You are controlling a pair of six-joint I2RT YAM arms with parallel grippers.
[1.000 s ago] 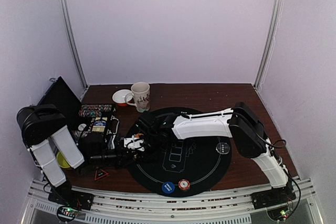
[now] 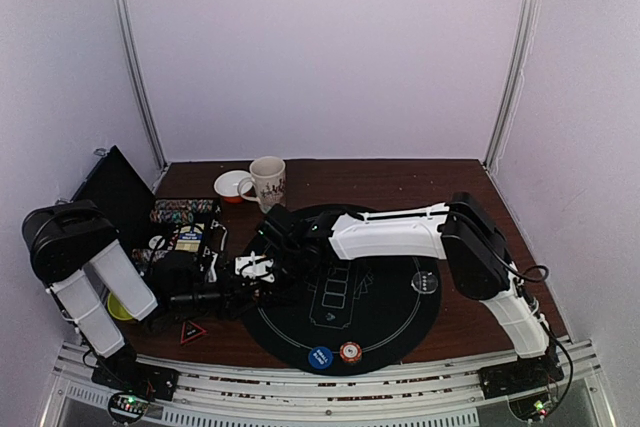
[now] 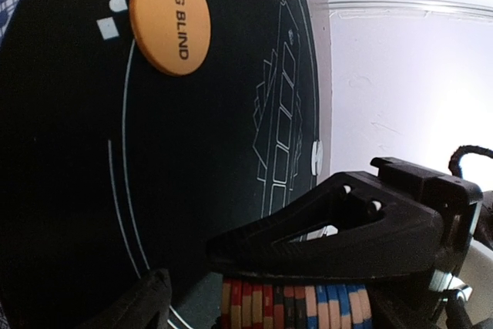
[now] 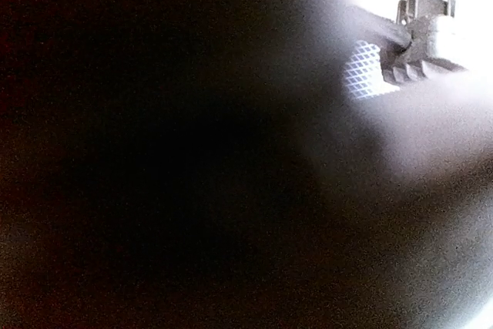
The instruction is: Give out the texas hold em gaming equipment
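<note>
A stack of poker chips (image 3: 296, 306), with red, black and blue edges, shows at the bottom of the left wrist view. My right gripper (image 2: 282, 247) is shut on it, one black finger (image 3: 331, 256) lying along the stack. Close by, my left gripper (image 2: 262, 294) stands open, a dark finger (image 3: 146, 302) left of the chips; its other finger is hard to make out. On the black poker mat (image 2: 405, 317) lies an orange BIG BLIND disc (image 3: 171, 19). A blue disc (image 2: 320, 357) and a red-white chip (image 2: 350, 352) rest at its front edge.
The chip case (image 2: 190, 209) sits at the left, lid raised, behind the left arm. A mug (image 2: 268, 182) and a white bowl (image 2: 230, 184) stand at the back. A red triangular piece (image 2: 192, 332) lies front left. Darkness fills most of the right wrist view; a blue-white latticed patch (image 4: 362, 71) shows.
Both arms have shifted only slightly. A bit of orange seen between the grippers in the earlier top view is now hidden. The discs at the mat's front have not moved.
</note>
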